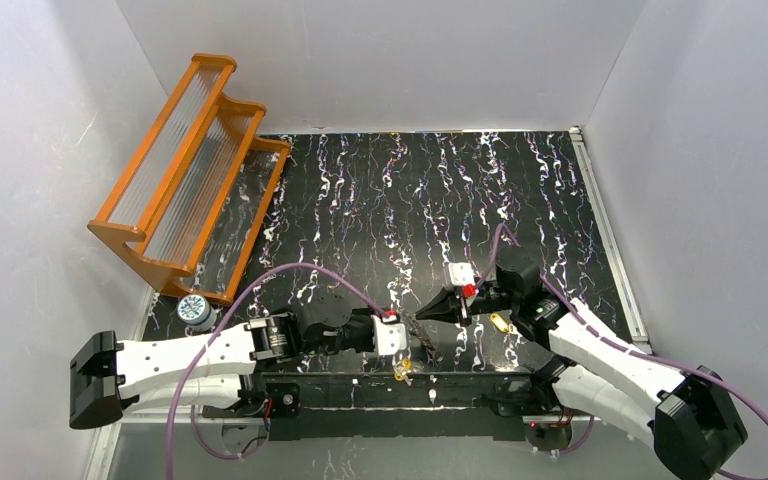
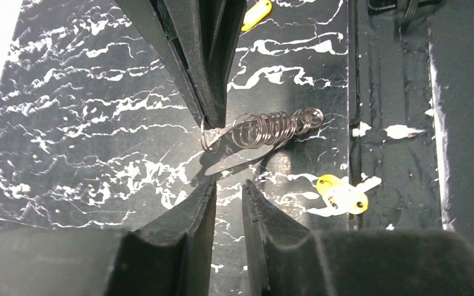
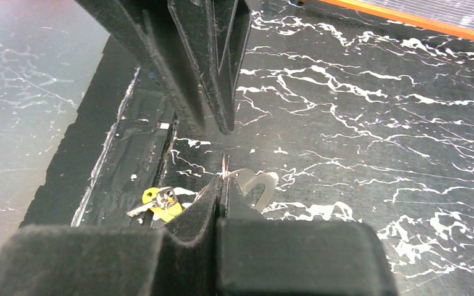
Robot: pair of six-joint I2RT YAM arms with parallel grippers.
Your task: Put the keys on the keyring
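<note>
A coiled wire keyring [image 2: 274, 128] hangs from the tips of my right gripper, which is shut on its end loop. In the top view the coil [image 1: 424, 344] slants down from that gripper. My left gripper is slightly open, with bare dark surface showing between its fingertips. A key with a yellow tag lies on the table's front edge, apart from the coil and both grippers; the right wrist view shows its silver key [image 3: 162, 198] clearly. Another yellow tag [image 1: 500, 322] lies under the right arm, its key not visible here.
An orange-framed shelf [image 1: 170, 268] stands at the back left, with a small round jar [image 1: 196, 311] near its front corner. A dark ledge [image 1: 410, 392] runs along the front. Behind the arms, the marbled table [image 1: 420, 210] is clear.
</note>
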